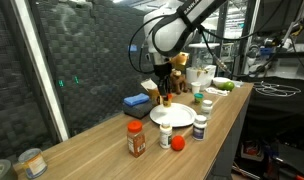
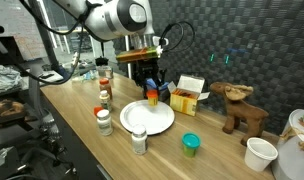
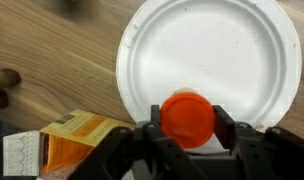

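My gripper [image 1: 166, 91] hangs over the white plate [image 1: 158, 119], shut on a small orange object with a rounded red-orange top. In the second exterior view this orange object [image 2: 152, 96] shows beneath the fingers, above the plate [image 2: 129, 119]. From the wrist, the object's top [image 3: 188, 116] fills the space between the dark fingers, with the plate [image 3: 142, 50] behind it. Whether its underside touches the plate is hard to tell.
Behind the plate stand an open yellow box [image 2: 188, 97], a brown toy animal [image 2: 244, 112] and a blue block [image 1: 136, 100]. Several jars, a green cup [image 2: 191, 144] and a red ball [image 1: 178, 143] surround the plate. The table's left stretch is mostly clear.
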